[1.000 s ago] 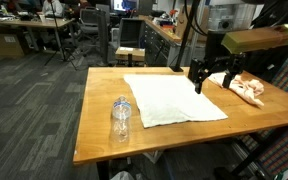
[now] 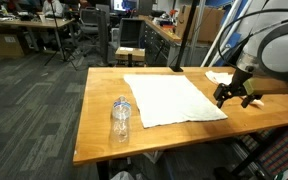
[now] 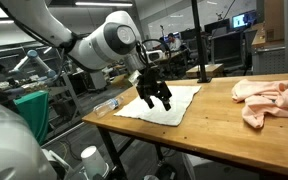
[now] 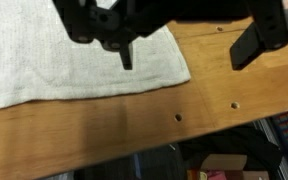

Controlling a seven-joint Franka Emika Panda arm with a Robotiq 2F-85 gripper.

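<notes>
A white cloth lies spread out flat on the wooden table. My gripper stands open above the tabletop, just past the cloth's right end. In the wrist view the two dark fingers of the gripper are wide apart, and a corner of the white cloth lies beneath the left one. Only bare wood and part of the cloth show between them. Exterior view 2 has the gripper low over the near part of the cloth.
A clear plastic bottle is at the table's left end. A crumpled pink cloth occupies the other end. Bare wood lies between the two cloths. The table's front edge runs close to the gripper.
The gripper has come down and moved to the right, from over the white cloth to beside its right end. It has stayed open. The cloth and bottle have not moved.
</notes>
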